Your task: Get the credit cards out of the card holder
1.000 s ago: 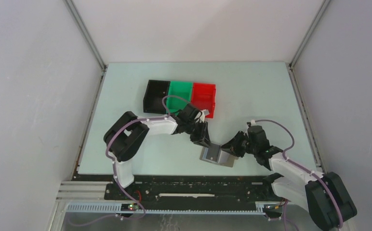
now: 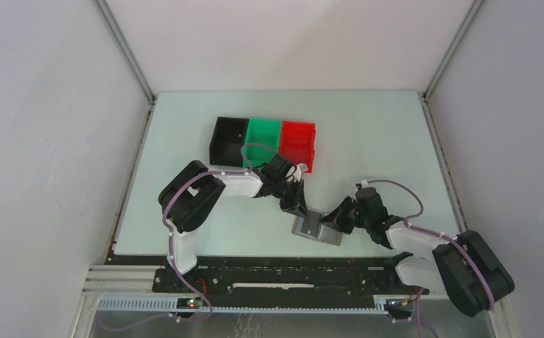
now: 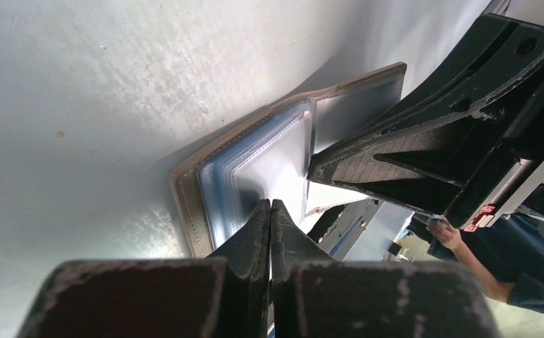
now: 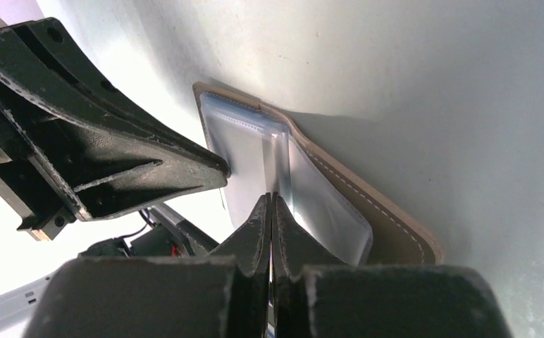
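Note:
The open card holder (image 2: 304, 227), tan with stitched edges and clear plastic sleeves, lies on the table. My left gripper (image 2: 299, 211) is at its upper left, shut; in the left wrist view its tips (image 3: 270, 204) meet over the left stack of sleeves (image 3: 237, 176), nothing visible between them. My right gripper (image 2: 329, 220) is at the holder's right half, also shut; in the right wrist view its tips (image 4: 273, 198) touch near the edge of the middle sleeve (image 4: 244, 151), nothing visible between them. I cannot tell which sleeves hold cards.
Black (image 2: 227, 141), green (image 2: 262, 137) and red (image 2: 297, 141) bins stand in a row behind the left arm. The table (image 2: 368, 127) is clear at the back right and far left.
The right arm has shifted slightly leftward over the holder, and the left arm very slightly to the right. My left gripper has just closed over the left stack of sleeves, but its fingers caught nothing. The holder looks nearly unchanged.

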